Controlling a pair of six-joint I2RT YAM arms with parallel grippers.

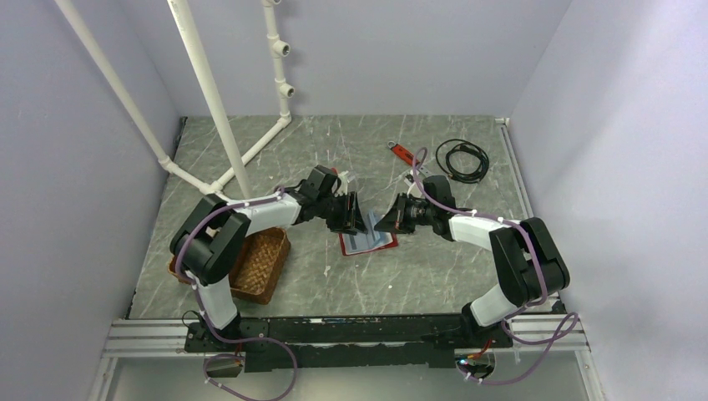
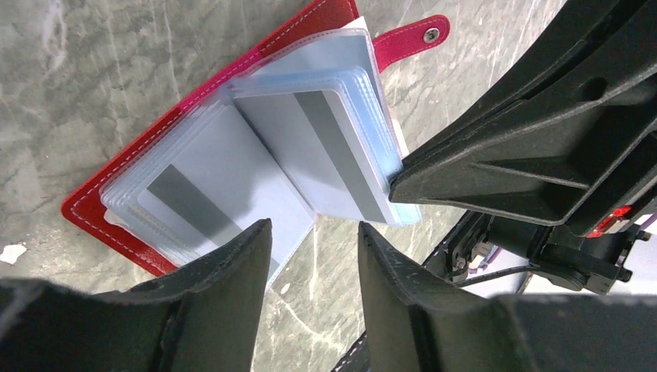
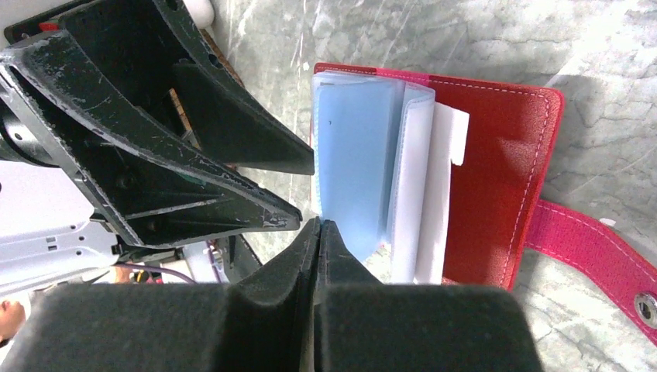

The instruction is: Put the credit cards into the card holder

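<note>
The red card holder (image 1: 391,246) lies open on the table, its clear sleeves (image 2: 380,116) fanned apart. White inserts with a grey stripe (image 2: 186,201) show through two facing sleeves. My left gripper is part open over the holder's near edge, nothing between its fingers. In the right wrist view, the tips of my right gripper are shut at the free edge of a raised sleeve (image 3: 360,147), which they appear to pinch. Both grippers are close together above the holder. No loose card is visible.
A woven basket (image 1: 265,267) stands at the left under my left arm. A red-handled tool (image 1: 402,154) and a coiled black cable (image 1: 467,161) lie at the back right. White pipes (image 1: 250,150) frame the back left. The table in front of the holder is clear.
</note>
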